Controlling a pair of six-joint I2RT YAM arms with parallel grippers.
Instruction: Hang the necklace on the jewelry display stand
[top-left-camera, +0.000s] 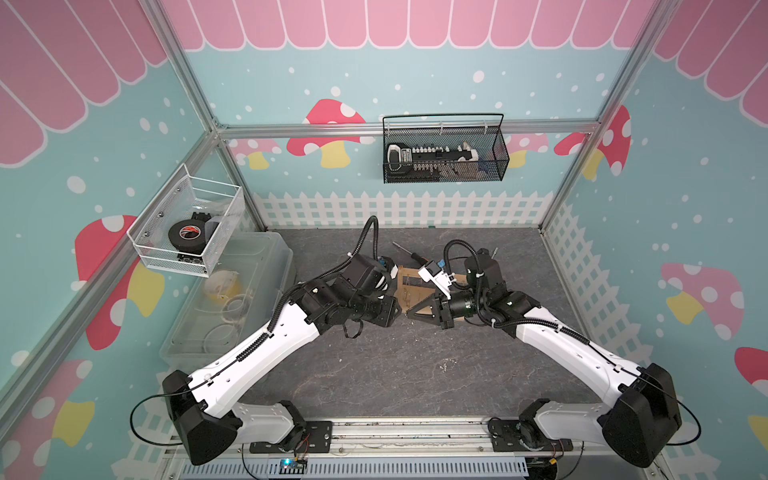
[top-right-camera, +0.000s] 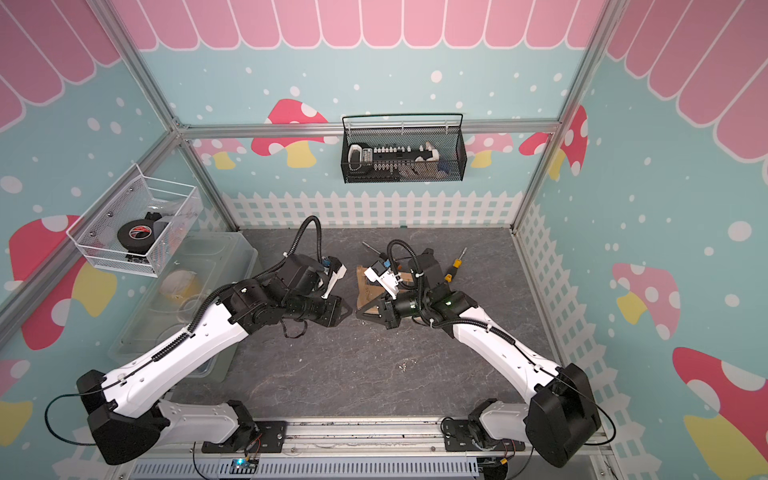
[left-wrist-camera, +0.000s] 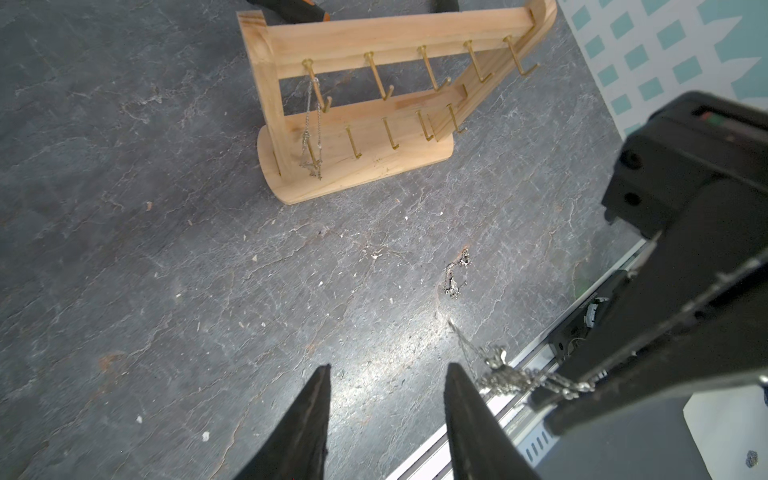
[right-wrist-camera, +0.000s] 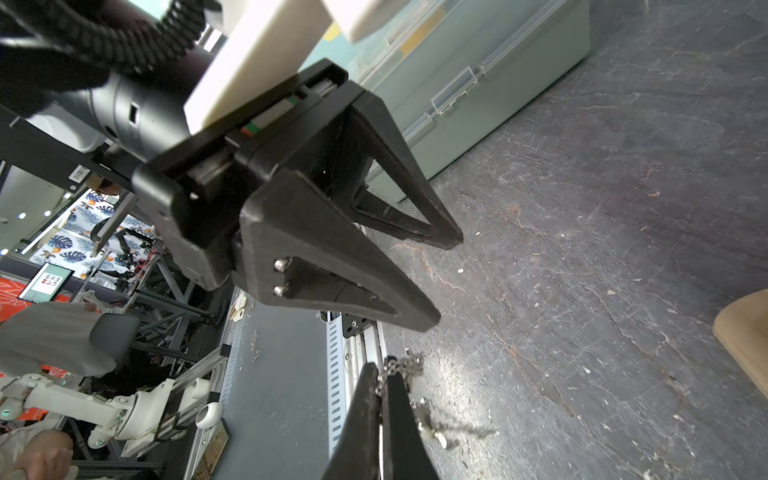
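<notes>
The wooden jewelry stand (left-wrist-camera: 400, 36) stands on the floor with a silver chain (left-wrist-camera: 308, 128) on a leftmost hook; in both top views the arms partly hide it. My left gripper is open and empty. My right gripper is shut, with a silver necklace (right-wrist-camera: 400, 368) at its fingertips, held just beside the left gripper. In the left wrist view that necklace lies blurred along the right gripper's dark fingers. Another small piece of jewelry (left-wrist-camera: 454, 272) lies on the floor in front of the stand.
A lidded plastic box (top-left-camera: 184, 340) stands at the left under a white wire basket (top-left-camera: 160, 256). A black mesh basket (top-left-camera: 448, 176) hangs on the back wall. Screwdrivers (top-right-camera: 456, 264) lie behind the stand. The front floor is mostly clear.
</notes>
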